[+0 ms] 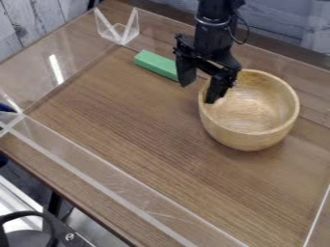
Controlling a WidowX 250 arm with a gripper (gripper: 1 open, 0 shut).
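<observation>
The black gripper (204, 73) hangs at the top centre over the left rim of a round tan bowl (258, 116), its two fingers spread open. A green block (154, 65) lies on the wooden table just left of the gripper, partly behind it at its right end. Whether anything sits between the fingers is hard to make out; none shows.
A clear angular plastic object (118, 27) stands at the back left. The table (116, 145) is clear in the middle and front. Dark cables lie beyond the table's lower-left edge.
</observation>
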